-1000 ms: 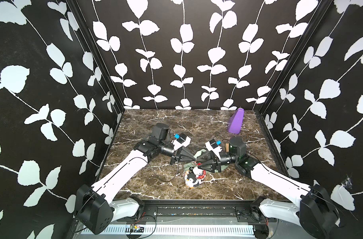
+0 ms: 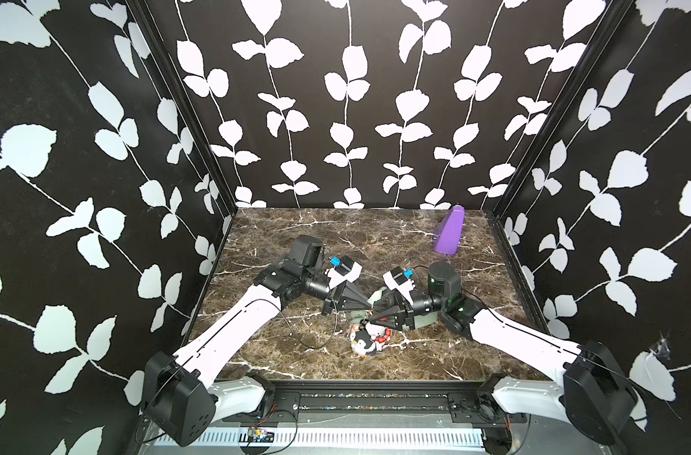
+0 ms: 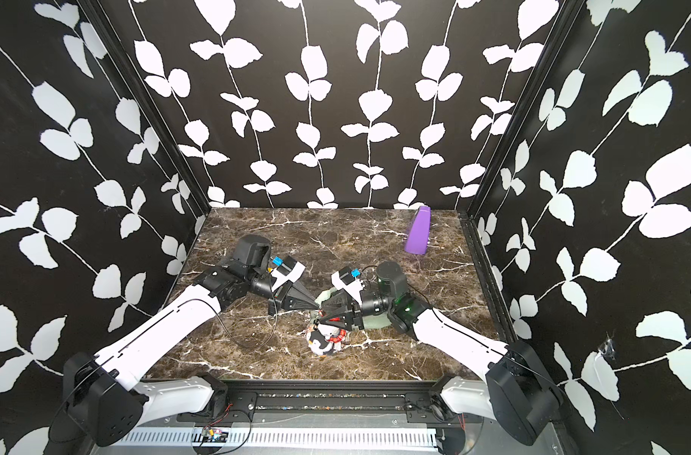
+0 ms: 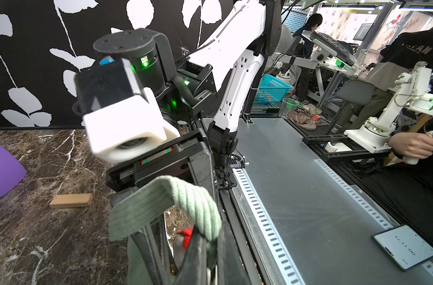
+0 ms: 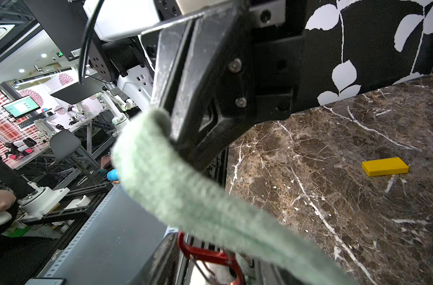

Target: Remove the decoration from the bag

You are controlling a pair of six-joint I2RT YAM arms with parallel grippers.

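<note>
A pale green ribbed strap (image 4: 140,209) of the green bag (image 2: 425,321) is pinched by my left gripper, which is shut on it. The decoration (image 2: 365,342), a black and white penguin figure with white and red pieces, hangs or lies just in front of the fingers. My right gripper (image 2: 375,317) faces the left one, its fingers part open around the red clip (image 5: 211,256). The strap crosses in front of these fingers in the right wrist view and hides part of them. Whether the clip is still linked to the bag cannot be told.
A purple object (image 2: 450,230) stands at the back right of the marble table. The left wrist view has a tan block (image 4: 71,200), the right wrist view a yellow one (image 5: 385,166). The table's left side is clear except for a yellow block.
My right gripper has shifted slightly left and toward the front, with its arm. The left arm stays put, and the decoration has barely moved.
</note>
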